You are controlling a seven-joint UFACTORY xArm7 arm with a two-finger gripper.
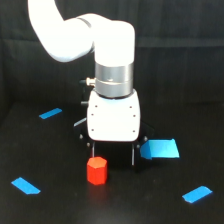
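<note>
A white arm comes down from the top, its gripper [112, 154] over the black table, with two thin fingers held apart and nothing visible between them. Just below and left of the gripper, a red hexagonal block [97, 171] stands on the table, near the left finger. Behind the gripper at right lies a blue square [163, 148], partly hidden by it.
Short blue tape strips lie on the black table [60, 190]: at back left [50, 113], front left [25, 186] and front right [197, 194]. The rest of the surface around the block is clear.
</note>
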